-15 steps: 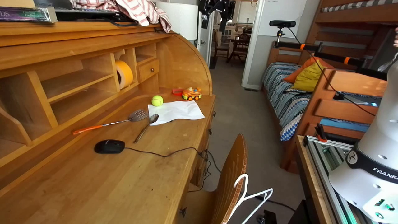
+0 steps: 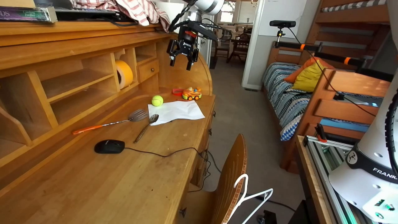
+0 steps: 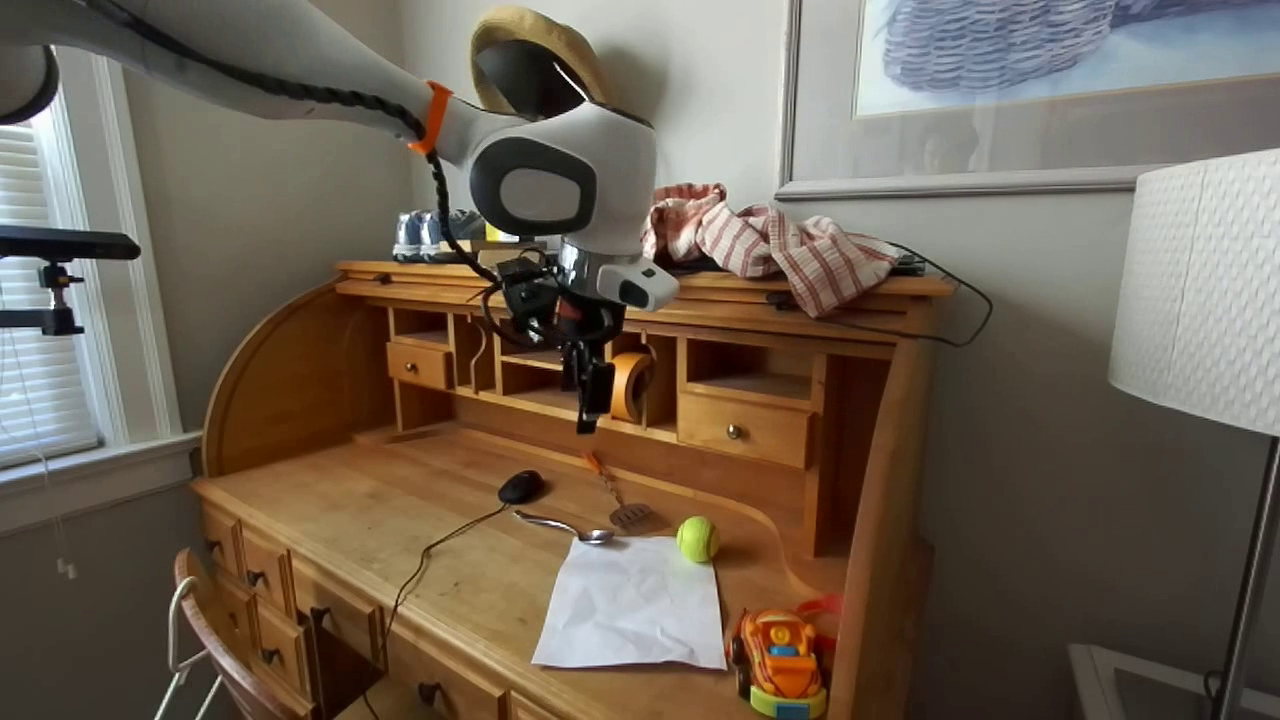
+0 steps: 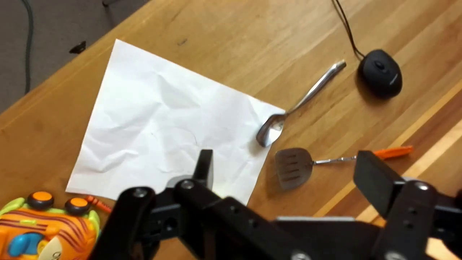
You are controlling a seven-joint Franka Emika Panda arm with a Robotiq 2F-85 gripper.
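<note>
My gripper [image 2: 181, 65] is open and empty, high above the back part of the desk. In the wrist view its two fingers stand wide apart over the white paper [image 4: 173, 117] and the slotted spatula [image 4: 293, 168]. A metal spoon [image 4: 308, 94] lies with its bowl at the paper's edge. The tennis ball [image 3: 697, 539] rests on or against a paper corner; in the wrist view the gripper almost wholly hides it. The orange toy car [image 3: 780, 658] stands near the desk's end. A black mouse [image 4: 380, 73] lies beyond the spoon handle.
Cubbyholes with a roll of orange tape [image 2: 124, 74] line the desk's back, under a top shelf bearing a striped cloth [image 3: 768, 244]. A curved side panel [image 2: 186, 72] closes the toy car's end. The near desktop [image 2: 112, 183] is bare. A chair [image 2: 233, 179] stands in front.
In exterior view 1, my gripper has come down and to the left, from the top of the picture to above the desk's far end. The things on the desk have not moved.
</note>
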